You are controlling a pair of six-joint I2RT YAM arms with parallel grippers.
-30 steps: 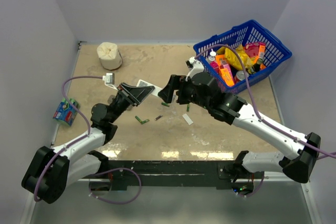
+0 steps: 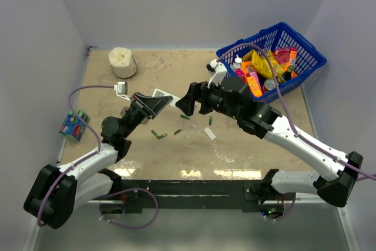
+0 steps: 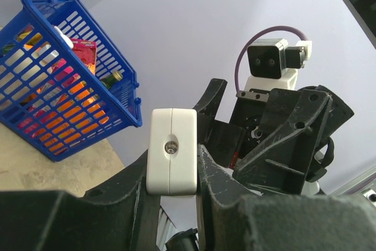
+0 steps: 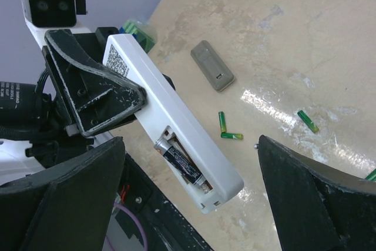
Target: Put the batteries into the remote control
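A white remote control [image 4: 158,110] is held in the air by my left gripper [image 2: 160,101], shut on it; its battery compartment is open, with a dark battery [image 4: 182,161] inside. The remote's end [image 3: 171,151] shows between the left fingers. My right gripper [image 2: 194,99] stands open just beside the remote's far end, its fingers wide apart in the right wrist view with nothing clearly between the pads. Several small green batteries [image 4: 231,136] lie loose on the table below, and a small white piece [image 2: 210,133], perhaps the battery cover, lies right of them.
A blue basket [image 2: 305,69] full of packages stands at the back right. A white roll [image 2: 122,63] is at the back left, a green-blue box [image 2: 73,124] at the left edge. A grey object [image 4: 211,64] lies on the table. The front middle is fairly clear.
The right arm has shifted very slightly near the remote. The left arm and the held remote look unmoved.
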